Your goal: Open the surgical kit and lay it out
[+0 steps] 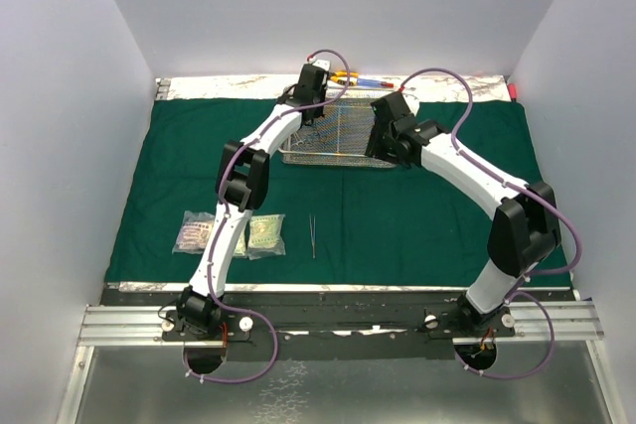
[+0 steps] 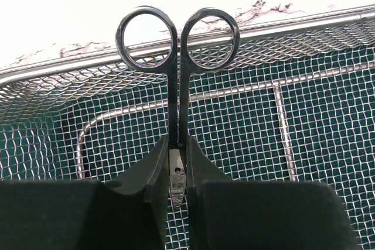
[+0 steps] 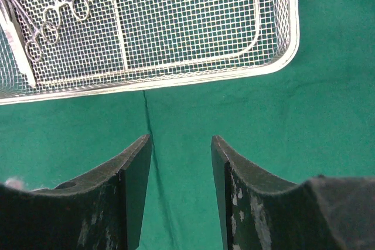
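Observation:
Silver surgical scissors [image 2: 178, 92] stand upright in the left wrist view, ring handles toward the back rim. My left gripper is shut on them near the pivot, its fingers hiding part of the blades. Around them is the wire mesh basket [image 1: 338, 154], whose back rim the rings overlap. Other ringed instruments [image 3: 58, 10] lie at the basket's left end in the right wrist view. My right gripper is open and empty, over green cloth just in front of the basket.
Packaged items [image 1: 265, 233] and slim metal tweezers [image 1: 313, 235] lie on the green cloth [image 1: 397, 235] at front left. Orange- and blue-handled tools [image 1: 373, 82] rest behind the basket. Cloth at front centre and right is clear.

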